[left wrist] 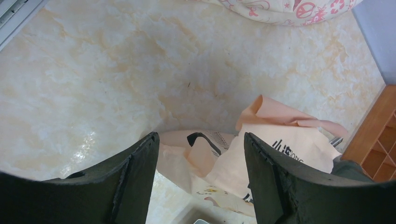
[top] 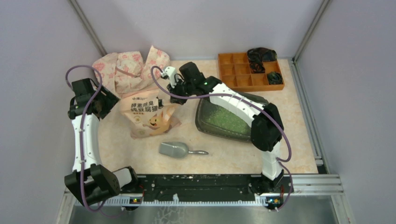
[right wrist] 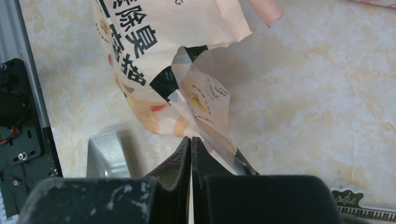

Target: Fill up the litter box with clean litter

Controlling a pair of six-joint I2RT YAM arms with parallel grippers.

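The peach litter bag lies crumpled on the left half of the table, its top flaps loose. My left gripper is open above and left of it, fingers apart. My right gripper is shut at the bag's right edge, by a strip of the bag; whether it pinches any is unclear. The green litter box sits to the right, partly under my right arm. A metal scoop lies in front of the bag.
Pink floral fabric lies at the back left. A wooden divided tray with black bundles stands at the back right. The table's front strip is mostly clear apart from the scoop.
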